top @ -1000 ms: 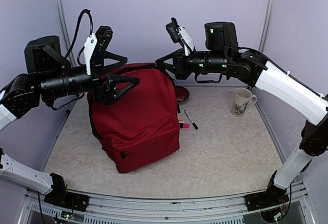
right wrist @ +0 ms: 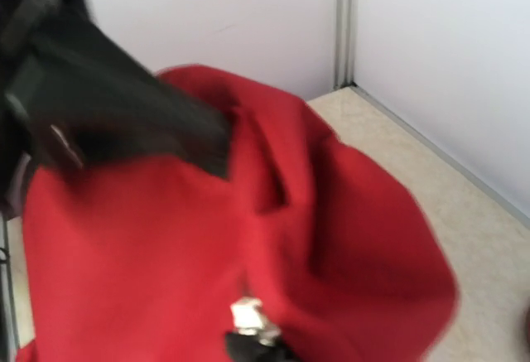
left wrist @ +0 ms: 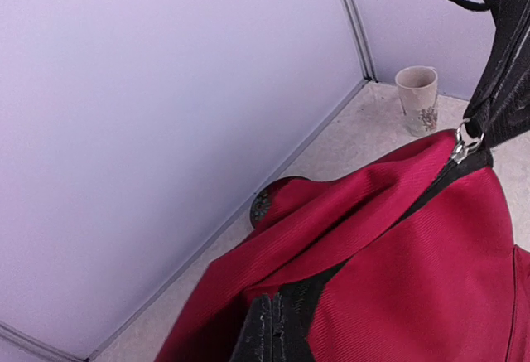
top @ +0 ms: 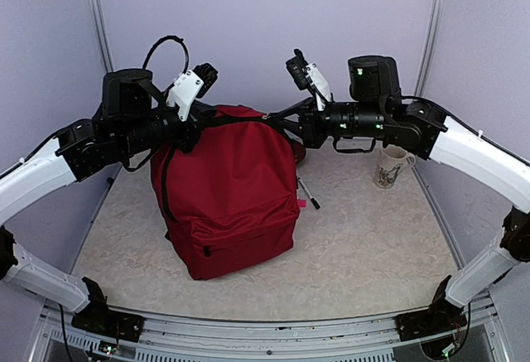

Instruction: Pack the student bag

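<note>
The red student bag stands upright, left of the table's middle. At its top left edge, my left gripper has its fingers together against the cloth and black zipper tape; in the right wrist view red cloth bunches at the left fingers. My right gripper is at the top right of the bag, shut on the silver zipper pull. That metal slider also shows just above the right fingertips in the right wrist view. The bag's inside is hidden.
A patterned mug stands at the back right. Beside the bag's right side lie a marker and a small pink piece. A dark round object is partly hidden behind the bag. The table's right half is mostly clear.
My left gripper came in from the left and closed at the bag's top. The right gripper moved slightly right and down, and the bag's top moved with it.
</note>
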